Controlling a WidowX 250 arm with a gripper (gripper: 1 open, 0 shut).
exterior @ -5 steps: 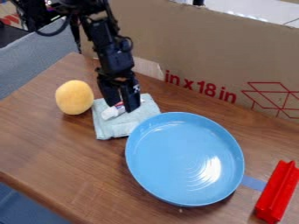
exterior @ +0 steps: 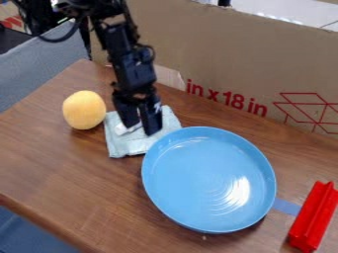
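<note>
My black gripper (exterior: pixel 138 117) is lowered over a folded pale cloth (exterior: pixel 125 143), open, with a small light object partly visible at its fingers; what that object is cannot be made out. A yellow round object (exterior: pixel 83 110) sits to the left of the cloth. A light blue plate (exterior: pixel 208 183) lies to the right and in front of the cloth, close against it.
A red plastic piece (exterior: pixel 311 215) lies at the right edge. A cardboard panel (exterior: pixel 251 64) stands along the back of the wooden table (exterior: pixel 79 188). The table's front left is clear.
The gripper has shifted slightly over the cloth; the plate, yellow object and red piece have not moved.
</note>
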